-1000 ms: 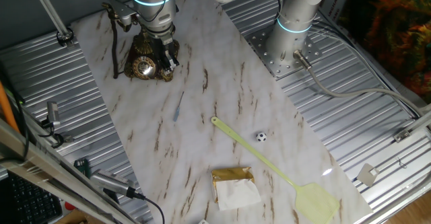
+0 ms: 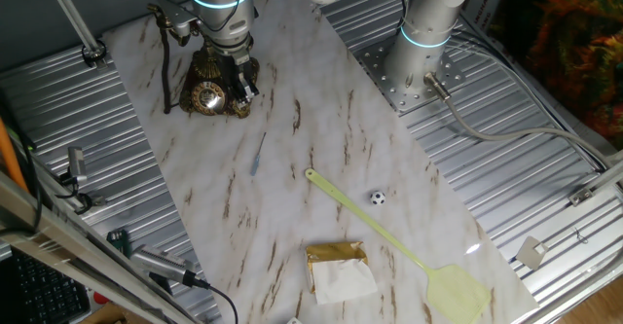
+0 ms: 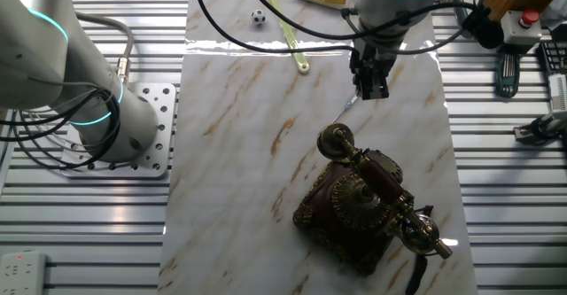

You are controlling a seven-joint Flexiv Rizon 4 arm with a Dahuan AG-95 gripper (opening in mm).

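Note:
An antique-style telephone (image 2: 207, 95) in dark red and gold stands at the far left end of the marble-patterned table; its handset (image 3: 384, 182) lies across the top. My gripper (image 2: 249, 97) points down above the table, overlapping the telephone's right side in exterior view 1. In exterior view 2 the gripper (image 3: 374, 91) appears clear of the telephone, near the small screwdriver (image 3: 348, 106). Its fingers look dark and close together, and whether a gap lies between them is unclear. The screwdriver (image 2: 257, 157) lies flat on the table.
A yellow-green fly swatter (image 2: 456, 293) lies diagonally, with a small soccer ball (image 2: 378, 198) beside its handle. A gold-and-white packet (image 2: 341, 273) rests toward the near end. The robot's base (image 2: 394, 76) stands off the table's right edge. Bare table separates these objects.

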